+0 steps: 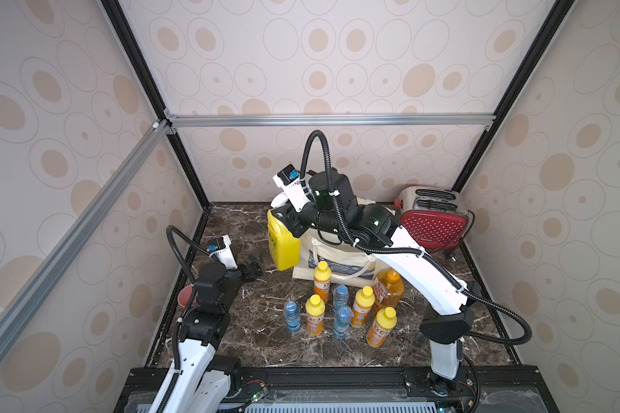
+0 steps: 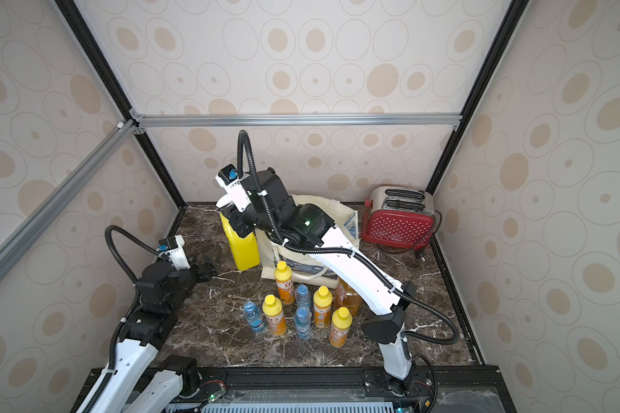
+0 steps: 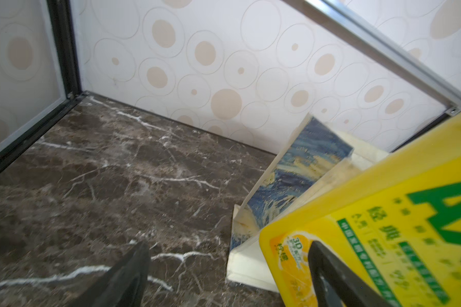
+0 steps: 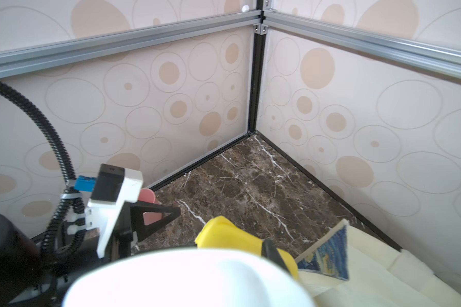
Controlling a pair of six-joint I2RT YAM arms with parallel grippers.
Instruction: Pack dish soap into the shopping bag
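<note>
Yellow dish soap [image 1: 283,246] hangs upright in the air, held near its top by my right gripper [image 1: 288,219], which is shut on it. It is just left of the cream shopping bag [image 2: 272,265], whose mouth is partly covered by the right arm. In the left wrist view the soap's label side [image 3: 363,245] fills the right, in front of the bag's blue printed panel [image 3: 299,163]. My left gripper is open and empty, low at the left of the table; its fingers [image 3: 333,276] stand wide apart. In the right wrist view, a white cap hides most of the grip.
Several yellow-capped orange bottles [image 1: 314,315] and small blue water bottles [image 1: 292,316] stand in front of the bag, with a larger amber bottle [image 1: 388,289]. A red toaster [image 1: 432,219] is at the back right. The back left table [image 3: 138,168] is clear.
</note>
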